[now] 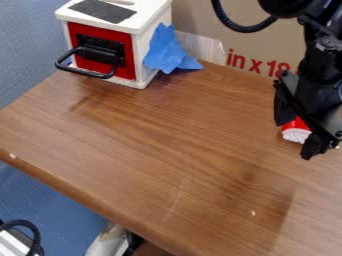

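My black gripper (pixel 307 120) is at the right edge of the table, low over a red-and-white object (pixel 293 133) that it partly hides. Whether its fingers are shut on that object cannot be made out. A white box (pixel 142 20) with a red front and black handle stands at the back left, with a blue cloth (pixel 171 55) beside it.
The wooden table (pixel 147 165) is clear across the middle and front. A cardboard sheet (pixel 241 45) stands along the back. Blue floor shows to the left, with a black-and-white item (pixel 20 240) at the lower left.
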